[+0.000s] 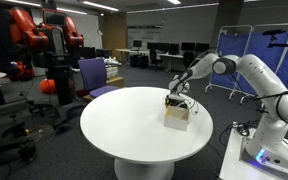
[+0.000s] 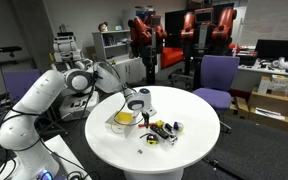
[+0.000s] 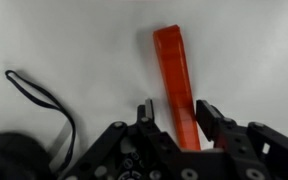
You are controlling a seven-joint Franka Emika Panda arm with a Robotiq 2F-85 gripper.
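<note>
A red-orange stick (image 3: 171,62) lies on the white table in the wrist view, its lower end reaching between the fingers of my gripper. The two dark fingers stand apart on either side of it, with a gap showing at the left finger (image 3: 147,112). In exterior view 2, my gripper (image 2: 145,117) is low over the table, beside an open cardboard box (image 2: 119,126). From exterior view 1, that box (image 1: 176,119) hides most of the space under the wrist.
A round black object with a strap (image 3: 52,103) lies left of the stick. Several small dark and coloured items (image 2: 166,130) are clustered by the gripper on the round white table (image 2: 189,155). The table's side away from the arm is clear.
</note>
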